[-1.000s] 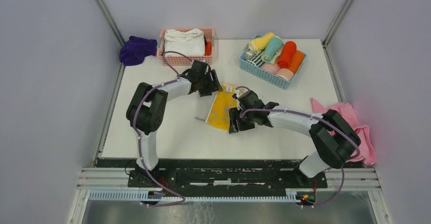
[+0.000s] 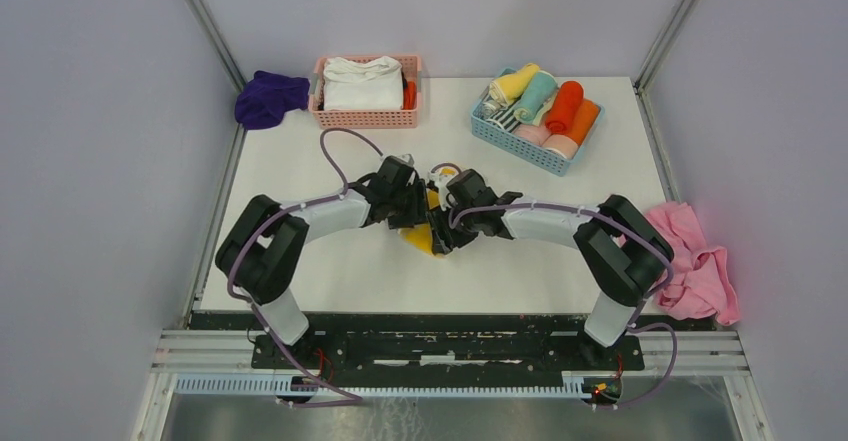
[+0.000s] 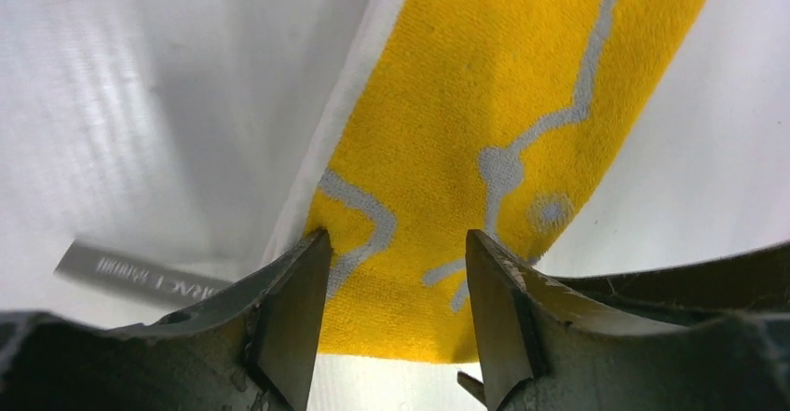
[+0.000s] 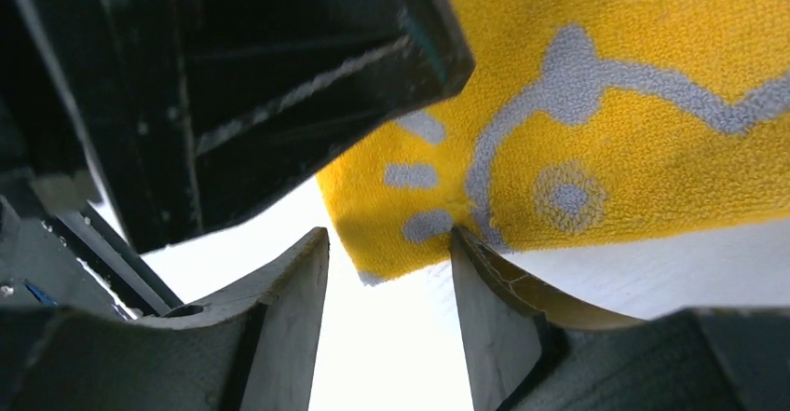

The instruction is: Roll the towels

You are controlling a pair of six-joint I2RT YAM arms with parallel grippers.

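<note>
A folded yellow towel (image 2: 421,240) with grey line patterns lies mid-table, partly covered by both grippers. In the left wrist view, the towel (image 3: 438,150) runs up between and beyond the spread fingers of my left gripper; whether they touch it is unclear. My right gripper stands open at the towel's near end, its right fingertip by the edge of the cloth (image 4: 643,159). Seen from above, my left gripper (image 2: 407,221) is on the towel's left side and my right gripper (image 2: 442,242) close by on its right.
A pink basket (image 2: 365,119) holding white cloth stands at the back, with a purple towel (image 2: 270,99) beside it. Rolled towels fill a blue basket (image 2: 520,148). Pink cloth (image 2: 690,271) lies at the right edge. A dark strip (image 3: 140,274) rests left of the yellow towel.
My left gripper came down from the back toward the front along the towel. My right gripper moved left. The towel's near part has shifted slightly left, and the two grippers are now close together.
</note>
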